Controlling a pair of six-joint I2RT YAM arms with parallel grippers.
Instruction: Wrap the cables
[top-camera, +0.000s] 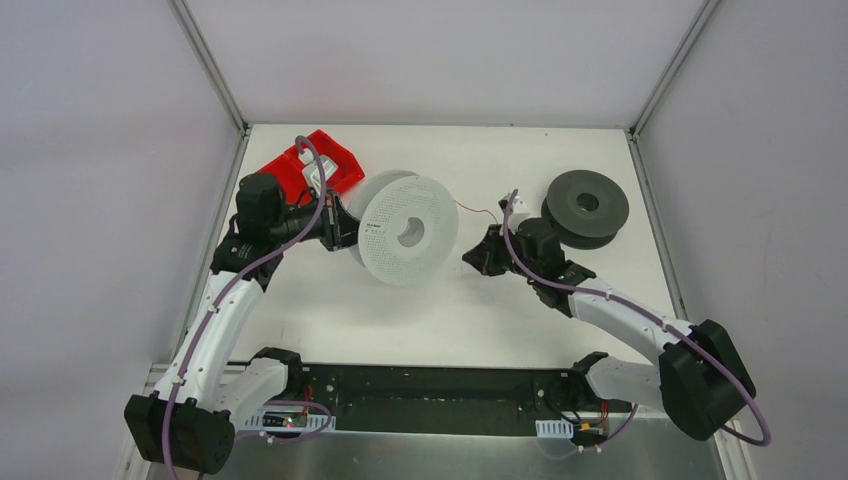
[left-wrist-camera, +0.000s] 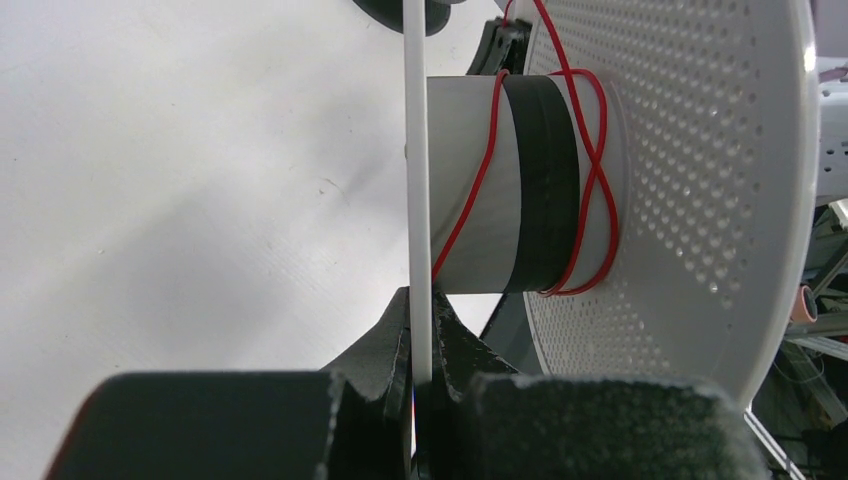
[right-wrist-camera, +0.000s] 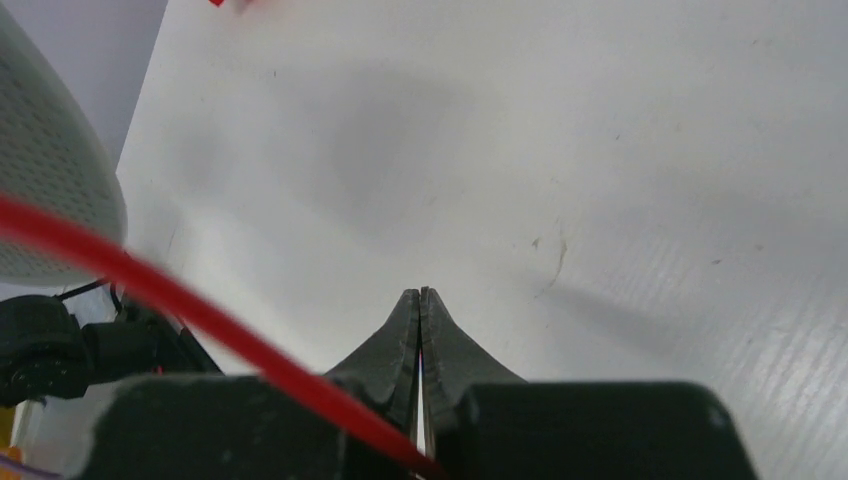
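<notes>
My left gripper (top-camera: 354, 233) is shut on the edge of the white spool (top-camera: 378, 239), holding it in the air. In the left wrist view the rim runs between its fingers. Several turns of red cable (left-wrist-camera: 586, 200) lie round the spool's core, two of them crossing, beside a black band. From the spool a stretch of cable reaches over to my right gripper (top-camera: 470, 262). That gripper's fingers (right-wrist-camera: 395, 345) are shut, tips together; the blurred red cable (right-wrist-camera: 200, 315) passes close to the camera and drops behind their base, so its end is hidden.
A dark grey spool (top-camera: 588, 203) rests on the table at the back right. At the back left stands a red bin (top-camera: 342, 160), behind my left arm. The table front and middle (top-camera: 420, 325) is bare.
</notes>
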